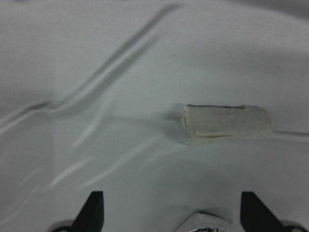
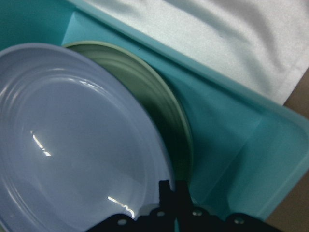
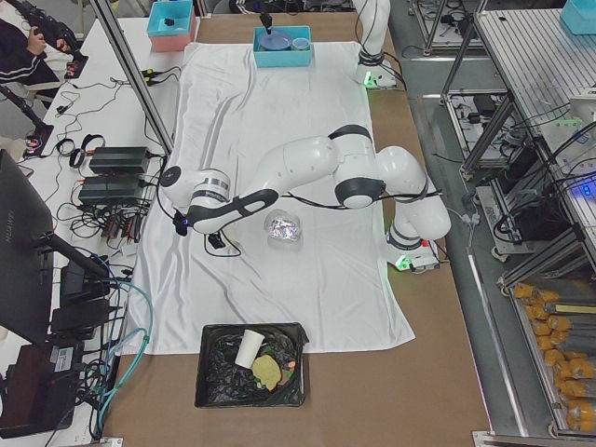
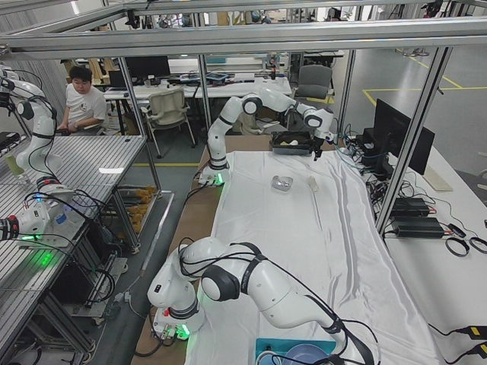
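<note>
A pale, rolled strip (image 1: 227, 121) lies on the white cloth below my left gripper, which is open and empty in the left wrist view. A crinkled foil item (image 3: 282, 225) sits mid-cloth. In the right wrist view, my right gripper has its fingers close together on the rim of a blue plate (image 2: 77, 130), over a green plate (image 2: 169, 121) in a teal bin (image 2: 241, 145). The bin is at the far end of the cloth in the camera left view.
A black-lined tray (image 3: 214, 372) with a white cup (image 3: 250, 348) and food-like items stands beyond the cloth's near edge. A monitor, black boxes and cables crowd the side table. Much of the cloth is clear.
</note>
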